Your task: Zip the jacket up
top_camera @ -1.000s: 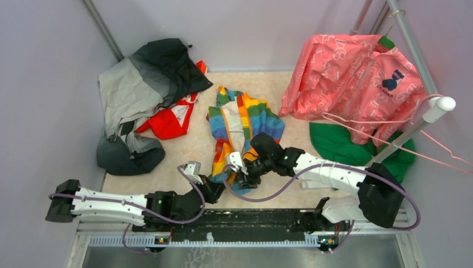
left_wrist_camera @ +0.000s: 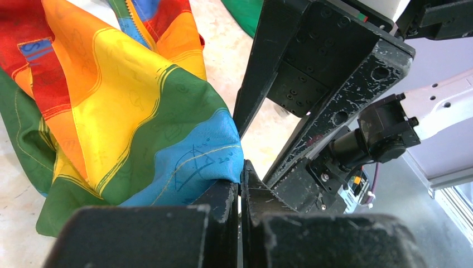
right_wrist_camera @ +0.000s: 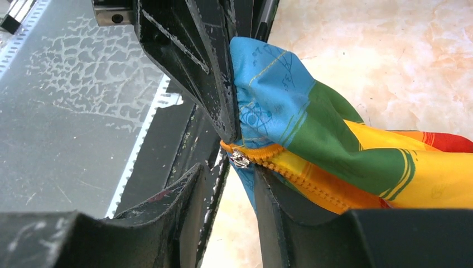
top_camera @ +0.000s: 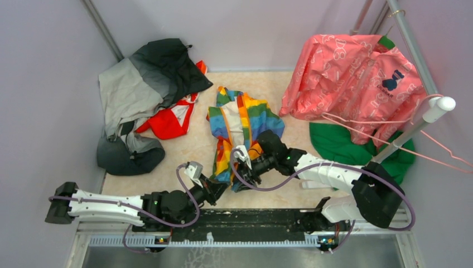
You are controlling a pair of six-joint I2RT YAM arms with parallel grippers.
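The striped rainbow jacket (top_camera: pixel 245 120) lies in the middle, its lower front edge at the table's front. My left gripper is shut at the blue corner (left_wrist_camera: pixel 198 162) of the jacket, pinching the cloth at its fingertips. In the right wrist view, the orange zipper (right_wrist_camera: pixel 301 178) ends in a metal slider (right_wrist_camera: pixel 241 159) beside the left gripper's black fingers. My right gripper is open, one finger each side just below the slider, with the right finger close to the zipper. In the top view it is at the jacket's lower edge, right of the left gripper.
Grey-black and red clothes (top_camera: pixel 145 95) lie at the back left. A pink jacket (top_camera: pixel 351 78) hangs on a rack (top_camera: pixel 413 128) at the right, over green cloth (top_camera: pixel 329 139). Bare table (top_camera: pixel 262 81) shows behind the rainbow jacket.
The right wrist has shifted slightly toward the back and right, and turned. The left arm has moved slightly right over the last second. The jacket's upper part is unchanged.
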